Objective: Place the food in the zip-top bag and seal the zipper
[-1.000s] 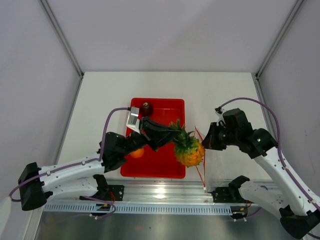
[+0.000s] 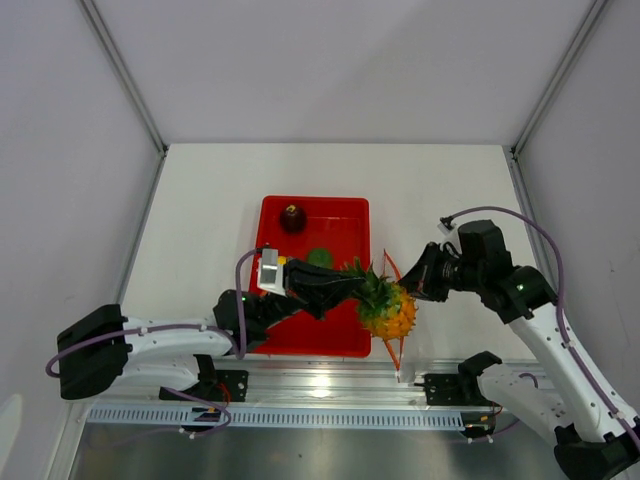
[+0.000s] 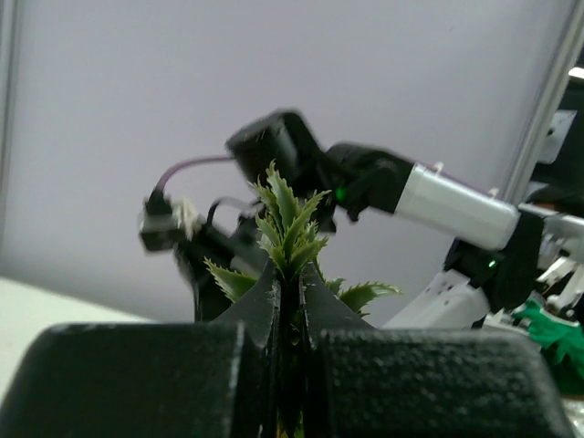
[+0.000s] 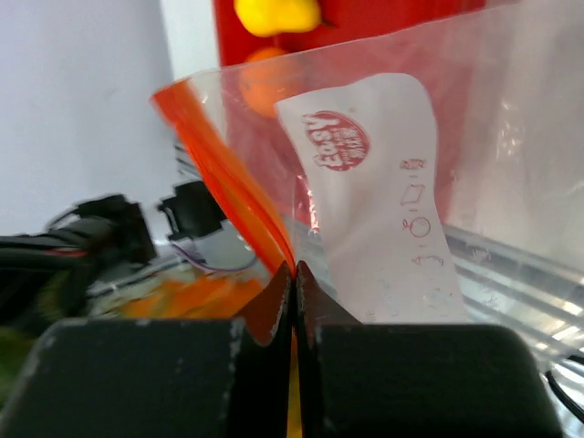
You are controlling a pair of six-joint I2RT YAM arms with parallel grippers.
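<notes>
An orange-yellow pineapple (image 2: 391, 315) hangs from its green leaves, with my left gripper (image 2: 358, 284) shut on them; the serrated leaves (image 3: 290, 224) rise between the fingers in the left wrist view. Right beside the pineapple is the clear zip top bag (image 4: 383, 192), its orange zipper edge (image 4: 228, 173) running as a strip, with a white printed label. My right gripper is shut on that orange edge at the bag's mouth. From above, the orange strips (image 2: 391, 262) show behind and below the pineapple; whether any of the fruit is inside the mouth, I cannot tell.
Behind the left arm lies a red tray (image 2: 340, 215) holding a dark round fruit (image 2: 293, 219) and a green item (image 2: 320, 257). The right wrist view shows a yellow fruit (image 4: 274, 14) and an orange one (image 4: 265, 82) there. White table (image 2: 440, 180) is clear at the back.
The left arm has shifted right and slightly forward, carrying the pineapple toward the right gripper and across the orange strips. The right gripper has moved only a little.
</notes>
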